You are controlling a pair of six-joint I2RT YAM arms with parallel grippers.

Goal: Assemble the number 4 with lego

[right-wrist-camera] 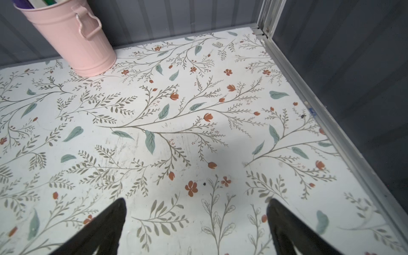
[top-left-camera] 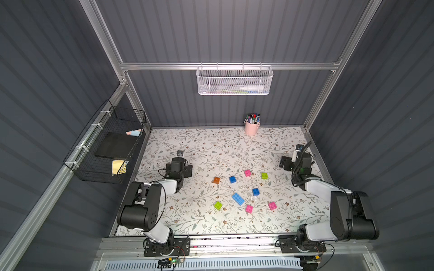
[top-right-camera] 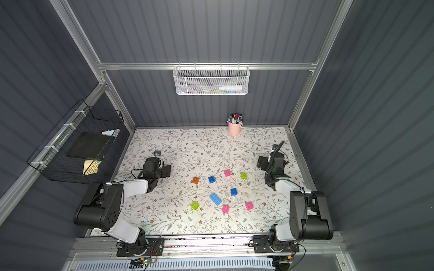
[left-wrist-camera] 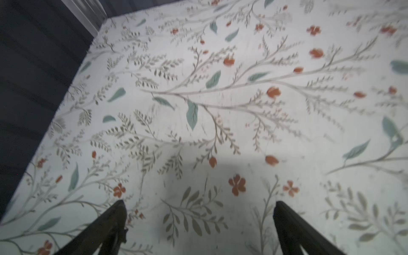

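Observation:
Loose bricks lie scattered on the middle and front of the table: an orange brick (top-left-camera: 216, 180), blue bricks (top-left-camera: 232, 179) (top-left-camera: 255, 192), a long light-blue brick (top-left-camera: 238, 198), green bricks (top-left-camera: 264, 175) (top-left-camera: 218, 205) and several pink bricks (top-left-camera: 247, 173). My left gripper hangs over bare table at the left, open and empty. My right gripper is likewise open and empty over bare table at the right, clear of the bricks. No bricks show in either wrist view.
A pink pen cup (top-left-camera: 251, 128) stands at the back edge. A white mesh basket (top-left-camera: 234, 81) hangs on the back wall, and a black wire basket (top-left-camera: 97, 167) on the left wall. The back half of the table is mostly clear.

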